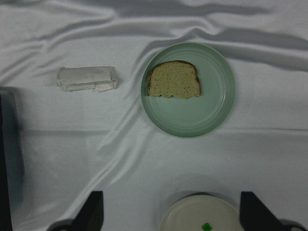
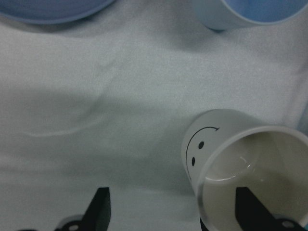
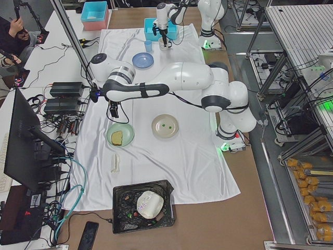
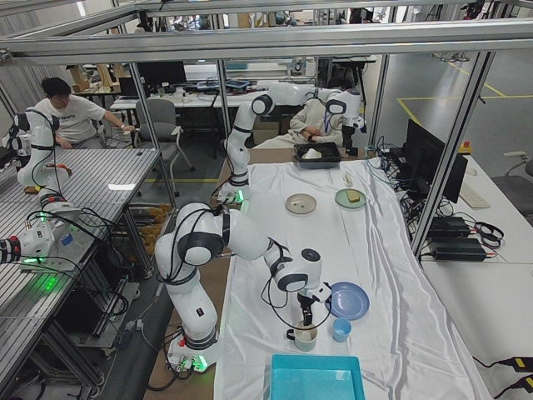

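A white mug with a drawn face [image 2: 216,134] lies under my right gripper [image 4: 306,315]; in the right wrist view the gripper stands open, one finger over the mug's interior, the other outside it. A light blue cup [image 4: 341,332] and blue plate [image 4: 350,300] are beside it. My left gripper hangs open above the cloth, near a green plate [image 1: 187,120] with a bread slice [image 1: 174,82]. A beige plate [image 3: 165,130] with green bits and a pale wrapped item [image 1: 85,79] lie nearby.
A black bin [image 3: 125,224] stands at the left arm's end of the cloth, a turquoise tray [image 4: 315,375] at the other. Monitors and cables line one side. The middle of the white cloth is clear.
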